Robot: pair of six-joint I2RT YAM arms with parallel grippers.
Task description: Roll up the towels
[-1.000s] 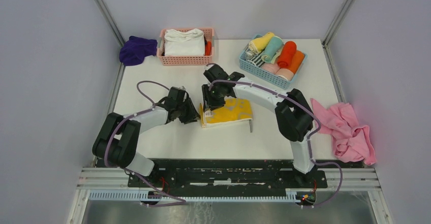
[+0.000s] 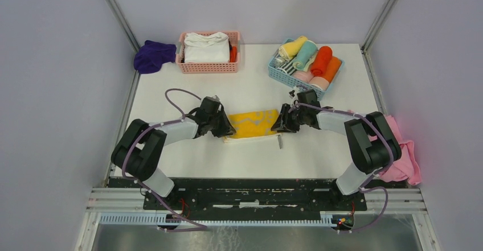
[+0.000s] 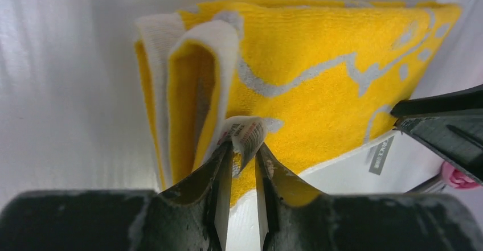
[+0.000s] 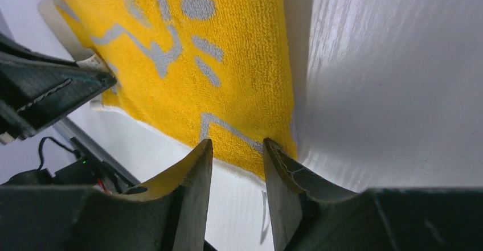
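Note:
A folded yellow towel (image 2: 253,123) with grey markings lies mid-table, its white edge toward the front. At its left end, my left gripper stands part open, with the towel's white tag (image 3: 250,130) at its fingertips; how firmly the tag is touched, I cannot tell. Over the towel's front right corner, my right gripper is part open, and yellow cloth shows between and beneath its fingers. In the left wrist view the right gripper's fingers (image 3: 438,114) rest near the towel's far end.
At the back right, a blue basket (image 2: 287,79) holds several rolled towels. A pink basket (image 2: 208,68) with white cloth is at the back left, beside a purple cloth (image 2: 154,56). A pink towel (image 2: 398,157) lies at the right edge. The front table strip is clear.
From the towel's left end, my right gripper has moved right to its right end and down toward the front corner. My left gripper has come right onto the towel's left end.

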